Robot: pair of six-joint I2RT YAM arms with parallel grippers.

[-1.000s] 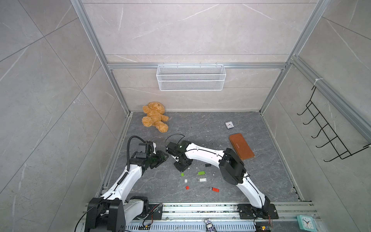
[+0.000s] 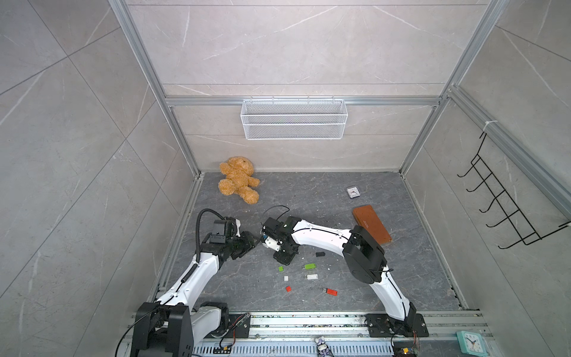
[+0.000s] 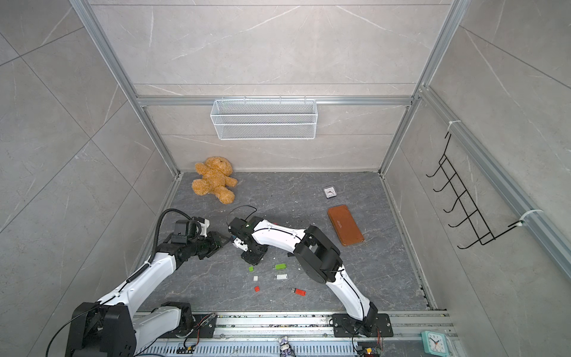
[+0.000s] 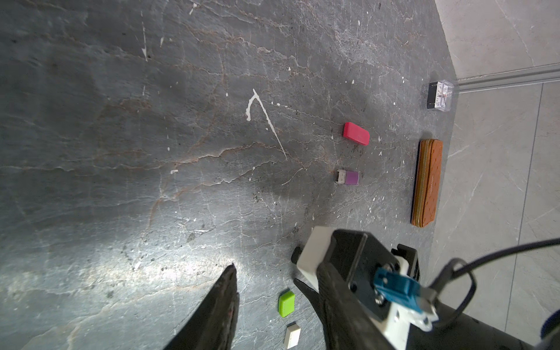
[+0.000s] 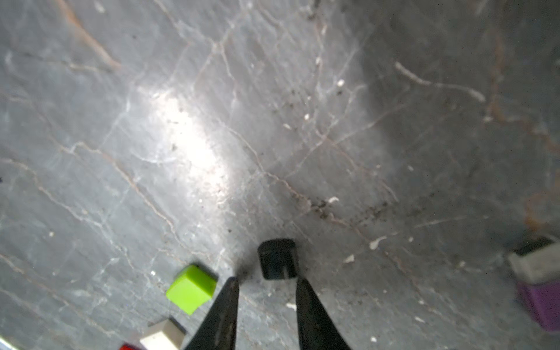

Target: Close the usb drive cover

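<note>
In the right wrist view a small black cover point(image 5: 278, 259) lies on the table just ahead of my right gripper, which is open and empty. The black drive point(image 2: 320, 254) rests to the right of that gripper in the top left view. A green drive point(image 2: 310, 266), white drive point(image 2: 311, 276) and red drive point(image 2: 330, 291) lie nearer the front. To their left are the green cover point(image 2: 280, 269), white cover point(image 2: 286, 278) and red cover point(image 2: 288, 288). Further left, my left gripper stands open, nothing between its fingers.
A purple drive point(image 4: 348, 177) and a pinkish-red piece point(image 4: 356, 133) lie beyond the right gripper. Toward the back are a teddy bear point(image 2: 239, 179), a small clock point(image 2: 353, 192) and a brown case point(image 2: 371, 223). Much of the table's right side is bare.
The right arm has shifted slightly to the right, its gripper moving a little away from the left one. The left arm and loose pieces look unmoved.
</note>
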